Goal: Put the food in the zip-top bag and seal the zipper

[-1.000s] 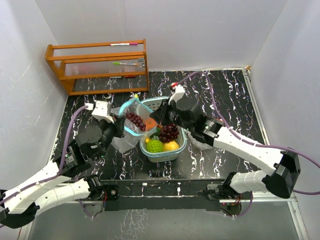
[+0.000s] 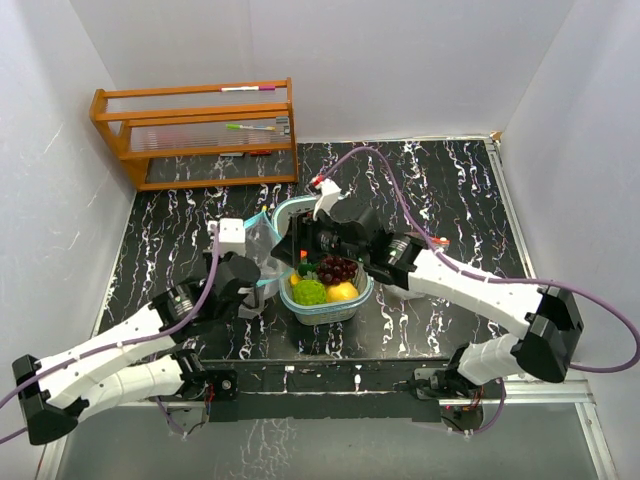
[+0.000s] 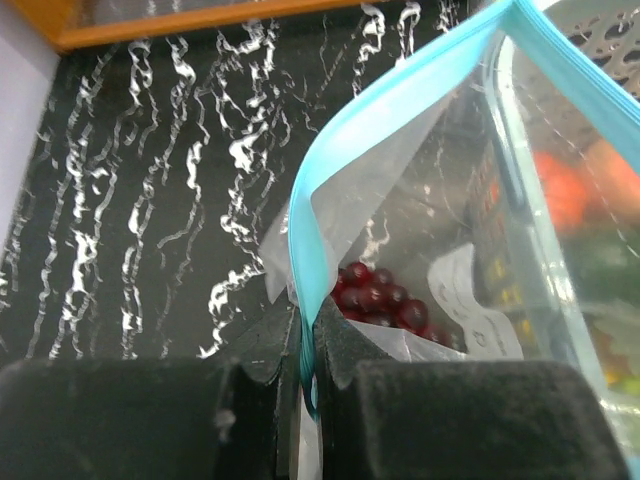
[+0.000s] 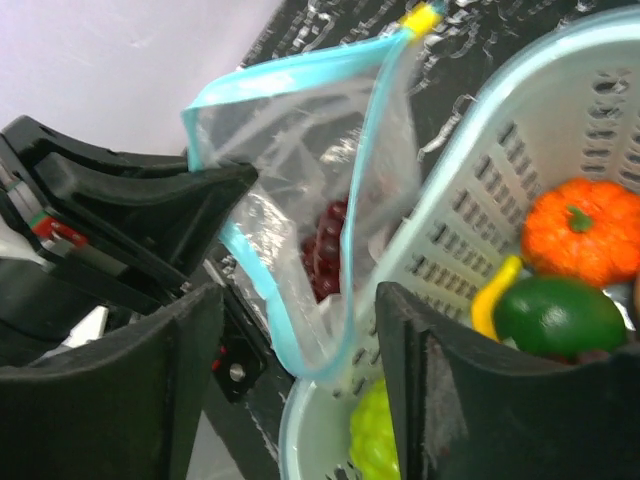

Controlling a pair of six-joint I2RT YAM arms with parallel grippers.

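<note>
The clear zip bag (image 2: 262,240) with its light-blue zipper strip stands beside the basket. Its mouth gapes wide, and dark red grapes (image 3: 385,298) lie inside. My left gripper is shut on the blue strip at one side of the mouth. The right gripper is parted, with the near end of the blue strip (image 4: 322,362) in the space between its fingers. In the basket (image 2: 328,314) lie a green bumpy fruit (image 2: 309,292), a yellow fruit (image 2: 342,292), more grapes (image 2: 337,270), an orange pumpkin (image 4: 583,230) and a dark green fruit (image 4: 560,315).
A wooden rack (image 2: 200,115) holding markers stands at the back left. Clear plastic (image 2: 405,292) lies to the right of the basket, partly under the right arm. Black marbled table is bare at the back right. The two grippers are close together over the basket's left side.
The right gripper shifted left toward the bag. The bag's mouth changed shape and now sits mostly hidden between the two arms.
</note>
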